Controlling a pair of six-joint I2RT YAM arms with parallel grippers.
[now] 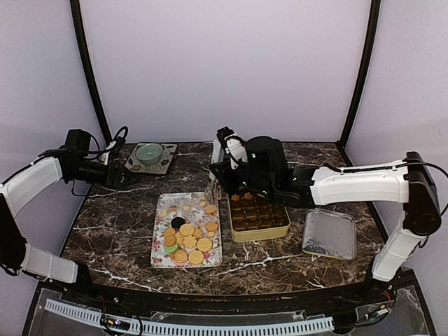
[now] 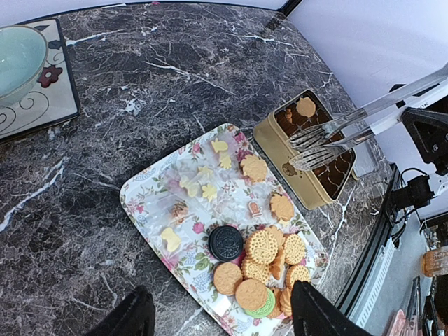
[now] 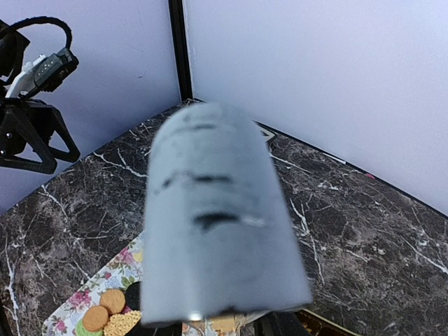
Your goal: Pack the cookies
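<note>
My right gripper (image 1: 229, 168) is shut on metal tongs (image 2: 336, 136), whose forked tips hang above the tin's near-tray wall, apart, with no cookie visible between them. The tongs' handle (image 3: 224, 217) fills the middle of the right wrist view. A divided tin (image 1: 260, 236) stands right of the flowered tray (image 1: 162, 210). Flower-shaped cookies (image 1: 248, 196) sit in its back row; the arm hides part of that row. Several round cookies (image 2: 262, 246), a dark cookie (image 2: 225, 243) and small flower shapes lie on the tray. At the left, my left gripper is open and empty.
A pale green bowl (image 1: 149, 153) rests on a square board (image 1: 169, 162) at the back left. The tin's silver lid (image 1: 329, 234) lies to the right of the tin. Bare marble (image 1: 115, 231) stretches left of the tray.
</note>
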